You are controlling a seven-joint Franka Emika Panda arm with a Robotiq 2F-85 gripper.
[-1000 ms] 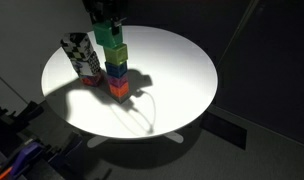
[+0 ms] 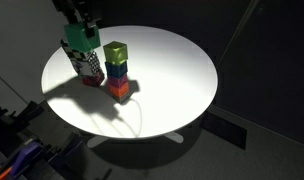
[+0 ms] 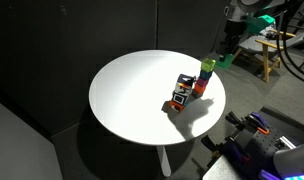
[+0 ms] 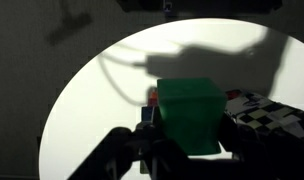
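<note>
A green block (image 2: pixel 83 39) is held in the air, with my gripper (image 2: pixel 80 23) shut on it. In exterior view 1 it overlaps the top of the black-and-white checkered stack (image 2: pixel 89 68); in exterior view 2 the green block (image 3: pixel 225 60) shows clear of that stack (image 3: pixel 180 94), to its right. Beside the checkered stack stands an upright coloured stack (image 2: pixel 116 72), yellow-green on top, blue and orange-red lower down. In the wrist view the green block (image 4: pixel 190 112) fills the middle, hiding much of both stacks, and the dark fingers show on both sides of it.
The round white table (image 2: pixel 172 75) carries the two stacks close together near one edge. The rest of its top (image 3: pixel 137 85) is bare. Dark floor surrounds it, with cables and equipment (image 3: pixel 252 130) beside the table.
In exterior view 1 the green block has gone from over the coloured stack leftward, to where it overlaps the checkered stack. Both stacks have stayed put.
</note>
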